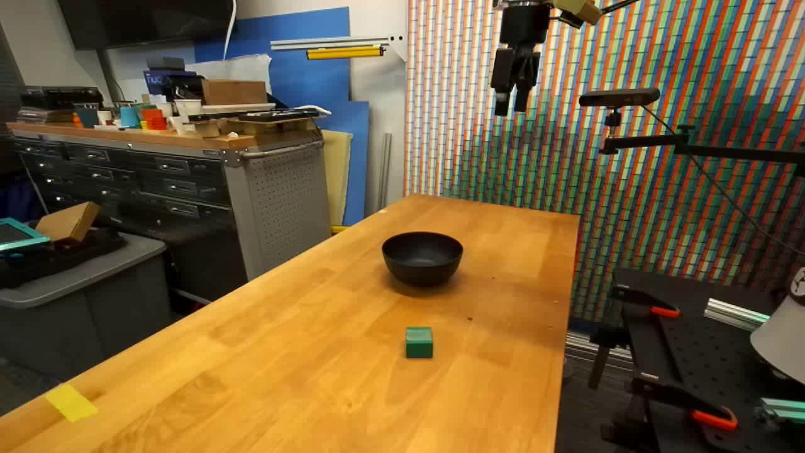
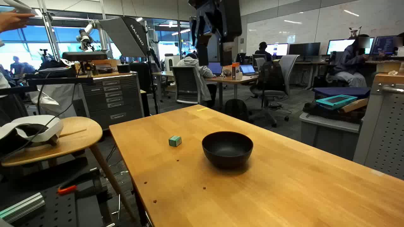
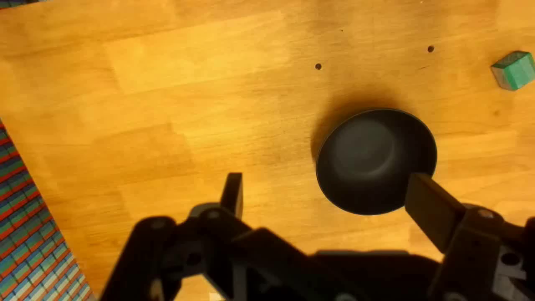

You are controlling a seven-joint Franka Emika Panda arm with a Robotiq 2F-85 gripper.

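Note:
A small green block (image 1: 419, 343) rests on the wooden table, apart from a round black bowl (image 1: 422, 259). The bowl stands upright, and its inside looks empty in the wrist view, though a finger covers a little of its rim. High above the table hangs my gripper (image 1: 511, 112), well clear of both things. Its fingers (image 3: 430, 208) are spread wide in the wrist view, open, with nothing held between them. From above, the green block (image 3: 515, 70) lies near the right edge, beyond the bowl (image 3: 373, 160).
Around the block and bowl the wooden tabletop (image 2: 303, 189) is mostly bare. Yellow tape (image 1: 72, 402) is stuck near one edge. A black camera on an arm (image 1: 619, 98) stands beside the table, and a round stool (image 2: 75, 132) holds a headset.

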